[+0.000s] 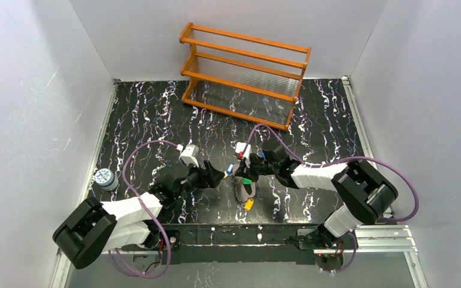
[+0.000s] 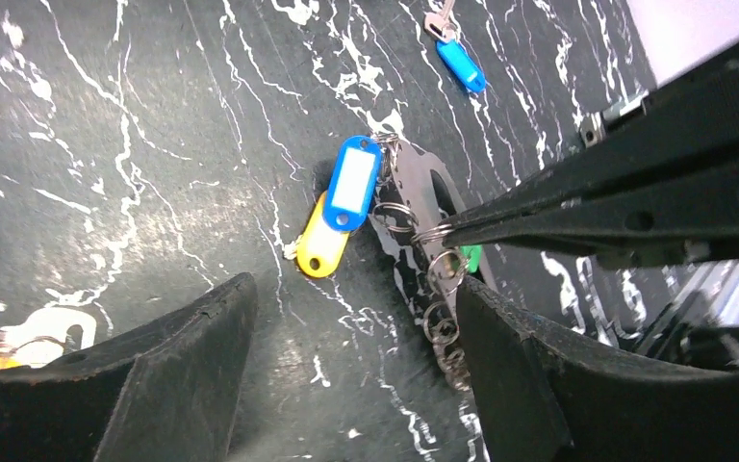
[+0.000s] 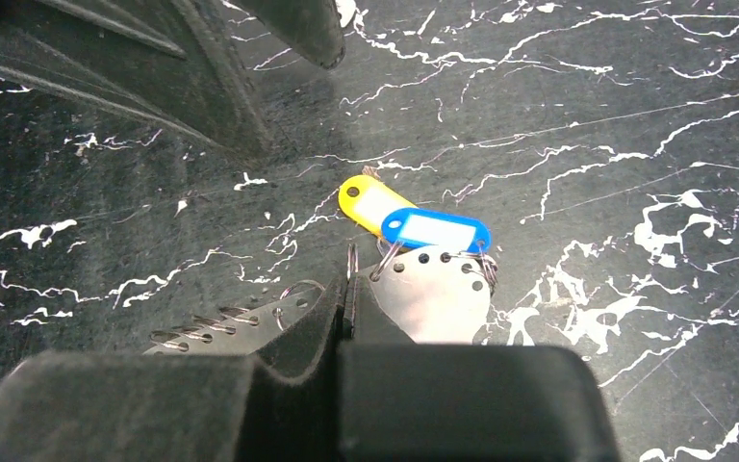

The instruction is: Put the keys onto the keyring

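A grey metal holder (image 3: 433,303) with wire rings along its edges lies on the dark table. Blue tag (image 2: 353,183) and yellow tag (image 2: 323,241) overlap at its edge, the blue on top. My right gripper is shut on one thin wire ring at the holder, also seen at its tips in the left wrist view. My left gripper is part open, its fingers (image 2: 178,371) well apart and nothing between them, beside the tags. Part of a green tag (image 2: 471,256) shows on top of the holder. Whether the blue tag's ring is linked I cannot tell.
Another key with a blue tag (image 2: 462,65) lies apart on the table. At the left wrist view's lower left is a yellow-tagged key (image 2: 19,351). A wooden rack (image 1: 246,75) stands at the back, a round white container (image 1: 104,177) at far left.
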